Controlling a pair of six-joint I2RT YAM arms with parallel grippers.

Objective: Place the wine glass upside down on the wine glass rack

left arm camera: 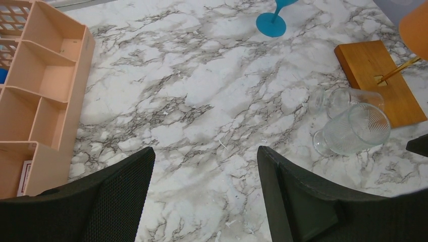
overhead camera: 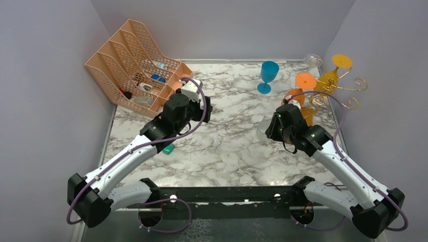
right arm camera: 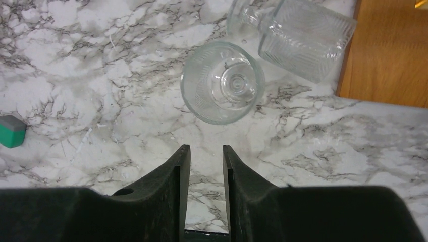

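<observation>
A clear glass (right arm camera: 222, 101) stands on the marble table below my right gripper, seen from above in the right wrist view; a second clear glass (right arm camera: 305, 40) lies on its side beside it. My right gripper is open, its fingertips just short of the glass, empty. My left gripper is open and empty above the left-middle table. The rack has a wooden base (left arm camera: 371, 80) and gold wire arms (overhead camera: 356, 80), holding orange and yellow glasses. A blue goblet (overhead camera: 268, 73) stands upright at the back.
A peach organiser (overhead camera: 131, 55) with small items fills the back left. A small green block (right arm camera: 12, 131) lies near the left arm. The middle of the table is clear. Walls border the sides and back.
</observation>
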